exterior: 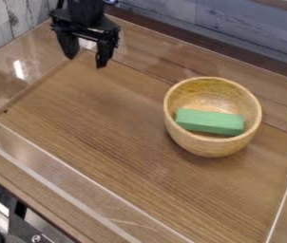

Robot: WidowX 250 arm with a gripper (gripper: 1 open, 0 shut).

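Note:
My black gripper (86, 53) hangs at the back left of the table, pointing down, its two dark fingers spread apart with nothing visible between them. A wooden bowl (197, 96) sits on the right side of the table, with a green block (210, 121) lying inside it.
A small white object (89, 44) is partly hidden behind the gripper; I cannot tell what it is. The wooden table (108, 152) is bare through the middle and front. Walls border it at the back and left.

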